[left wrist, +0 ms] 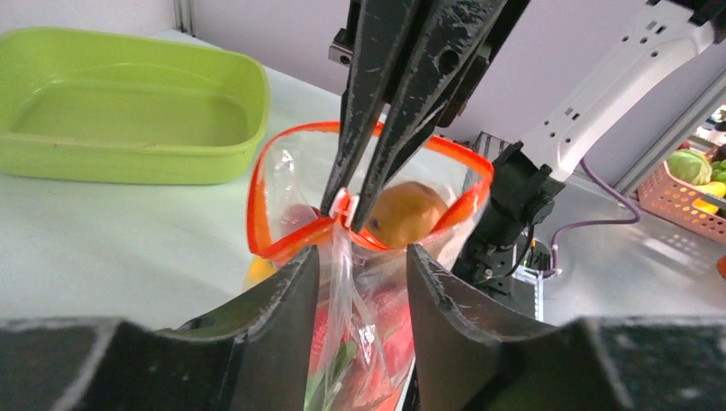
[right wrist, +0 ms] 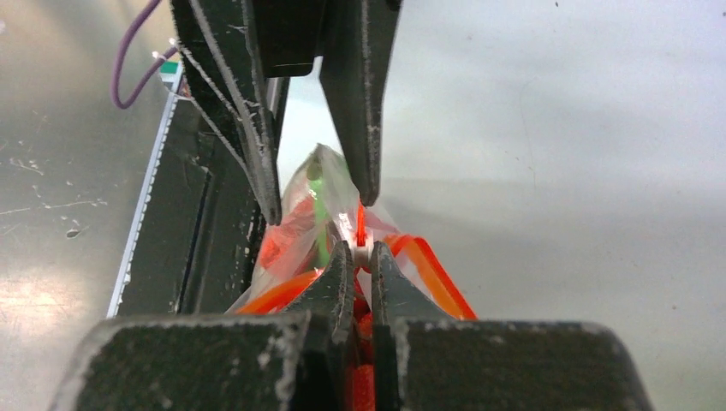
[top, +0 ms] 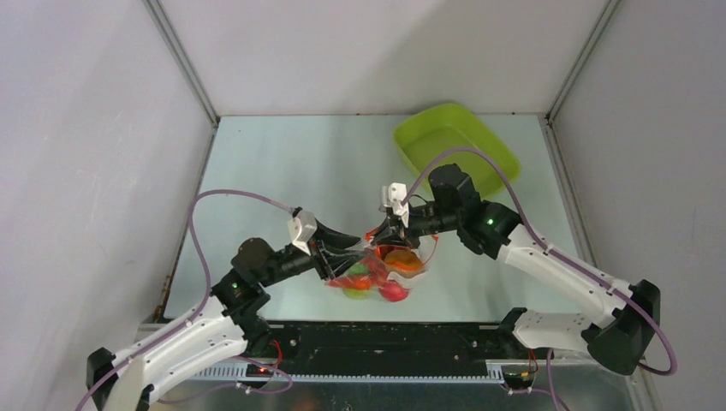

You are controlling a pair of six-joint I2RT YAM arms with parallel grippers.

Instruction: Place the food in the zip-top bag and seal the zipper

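Note:
A clear zip top bag (top: 381,278) with orange rim and zipper (left wrist: 462,154) holds plastic food: a brown round item (left wrist: 402,212), red and green pieces. My right gripper is shut on the white zipper slider at the bag's mouth. My left gripper is part open around the bag's hanging clear plastic near that corner, just below my right gripper in the left wrist view; whether it touches the plastic I cannot tell. The bag's mouth still gapes in the left wrist view.
An empty green bin (top: 454,137) stands at the back right. The left and back of the table (top: 282,163) are otherwise clear. The table's front edge runs close by the bag.

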